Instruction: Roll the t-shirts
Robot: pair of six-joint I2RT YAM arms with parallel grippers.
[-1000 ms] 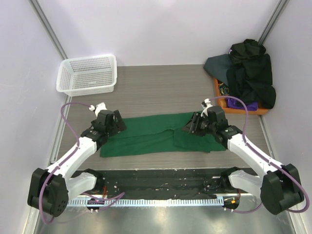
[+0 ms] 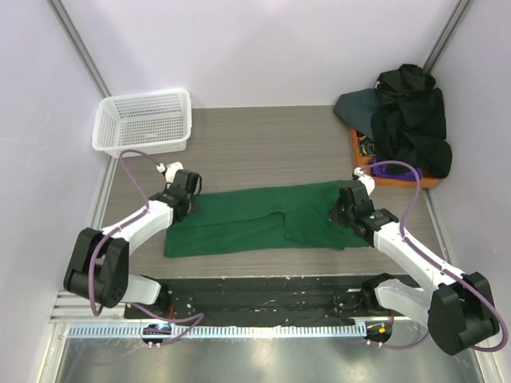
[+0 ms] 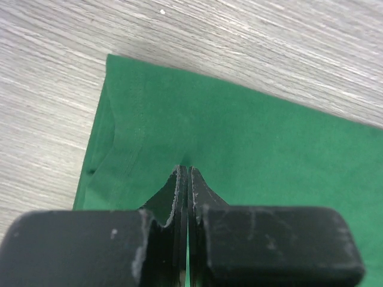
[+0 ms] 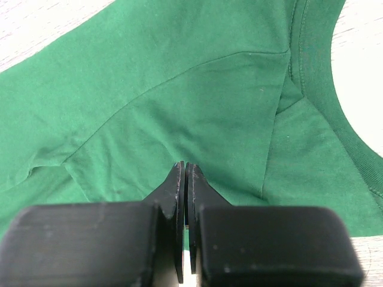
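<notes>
A green t-shirt [image 2: 247, 219] lies folded into a long flat strip across the table, with a fold line along its length. Over its left end hovers my left gripper [image 2: 194, 209]; in the left wrist view the fingers are pressed together above the cloth, and the shirt's far left corner [image 3: 128, 78] lies flat ahead of them. My right gripper [image 2: 335, 217] is over the right end, also shut, with no cloth visible between its tips. The right wrist view shows the curved neckline band [image 4: 353, 134] and a folded flap [image 4: 191, 119].
A white plastic basket [image 2: 144, 149] stands empty at the back left. At the back right, dark clothes [image 2: 411, 120] are heaped over an orange bin [image 2: 431, 182]. Bare table [image 2: 263, 148] lies behind the shirt.
Both grippers were open a second ago and have since shut. The right one has shifted slightly right; the left arm is now farther up the table.
</notes>
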